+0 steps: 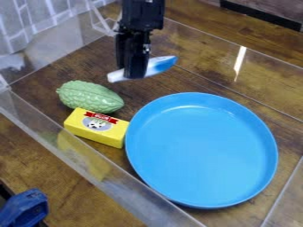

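My black gripper [135, 57] hangs above the wooden surface at the upper middle, shut on a white and blue object [155, 66] that sticks out to the right, held in the air. Below and left of it lie a green bitter melon [88, 97] and a yellow box [97, 127] with a red label. A large blue plate [201, 151] fills the lower right.
A clear plastic wall [48, 124] runs along the left and front. A dark blue item [21, 211] lies outside it at the bottom left. The wood behind the plate and to the upper right is clear.
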